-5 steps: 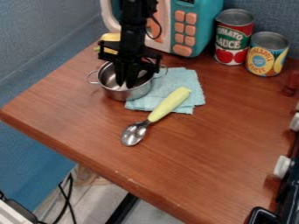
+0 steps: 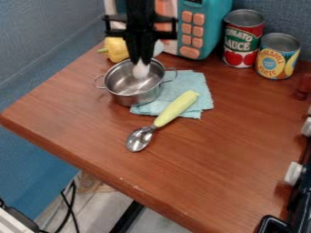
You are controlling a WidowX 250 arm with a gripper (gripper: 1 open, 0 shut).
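Note:
My black gripper (image 2: 141, 56) is above the steel pot (image 2: 133, 87), holding something white (image 2: 141, 67) just over the pot's rim; the object's shape is hard to make out. The pot sits beside a light blue cloth (image 2: 192, 85), on which lies a spoon with a pale yellow handle (image 2: 177, 106), its steel head on the wooden table (image 2: 206, 173).
A teal toy microwave (image 2: 195, 18), a tomato can (image 2: 242, 39), a yellow-labelled can (image 2: 278, 55) and a yellow object (image 2: 115, 50) stand at the back. A black appliance (image 2: 286, 200) is at the right. The front of the table is clear.
My gripper has risen from inside the pot to above it, bringing the white object up. The pot, cloth and spoon look unmoved.

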